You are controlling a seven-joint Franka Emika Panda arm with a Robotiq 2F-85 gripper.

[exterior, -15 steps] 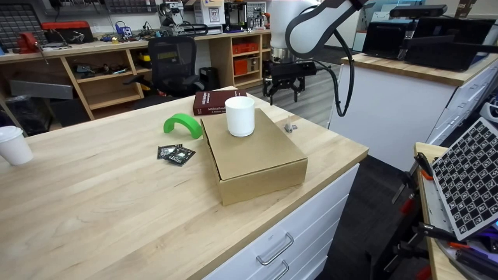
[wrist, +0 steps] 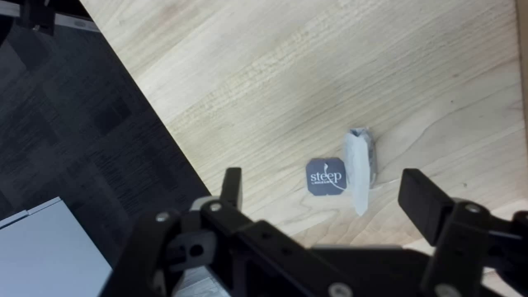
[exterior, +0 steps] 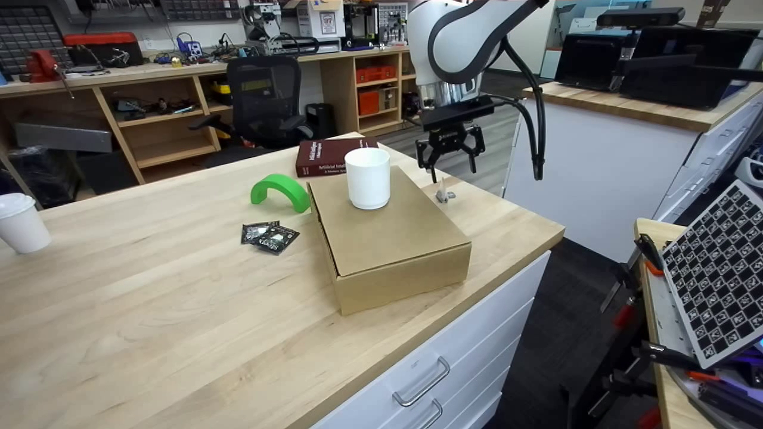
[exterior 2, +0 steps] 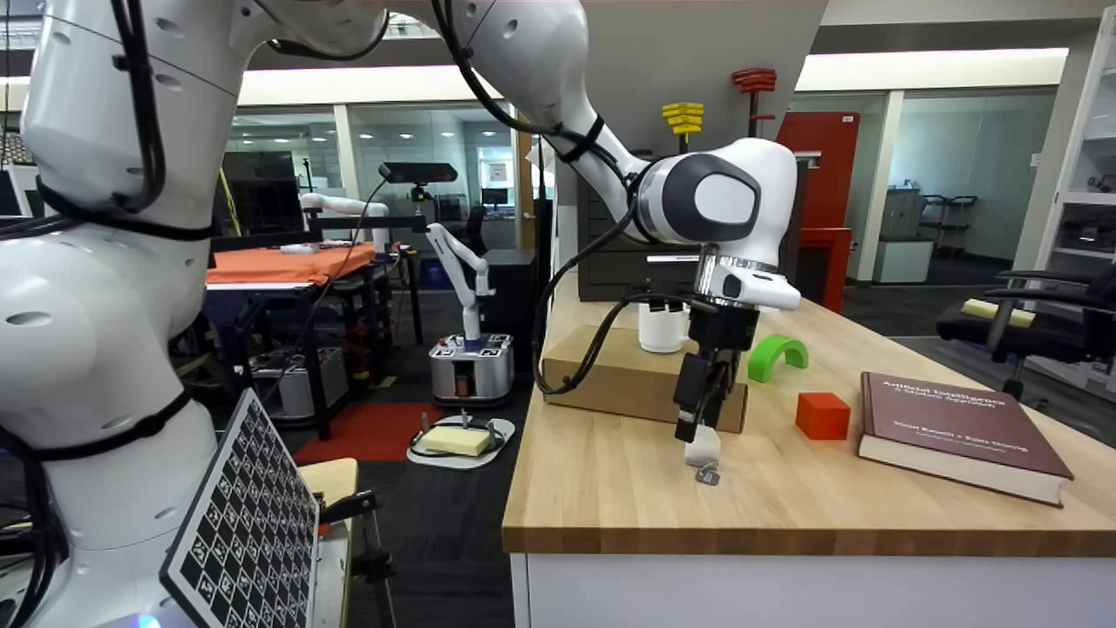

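Note:
A pale tea bag (wrist: 359,163) with a grey "steep" tag (wrist: 325,176) beside it lies on the bare wooden tabletop, between my fingers as the wrist view looks down. My gripper is open and holds nothing. In exterior view 1 the gripper (exterior: 452,171) hangs above the tea bag (exterior: 442,192), apart from it. From the other side, the tea bag (exterior 2: 703,447) shows just below the fingers. A white cup (exterior: 368,179) stands upright on a closed cardboard box (exterior: 400,236).
A red block (exterior 2: 822,415), a dark red book (exterior 2: 954,429) and a green arch (exterior 2: 777,356) sit on the table. Two black sachets (exterior: 275,238) lie left of the box. The table's edge runs close to the tea bag.
My gripper has come lower and a little to the right in exterior view 1, nearer the tea bag. The objects on the table have not moved.

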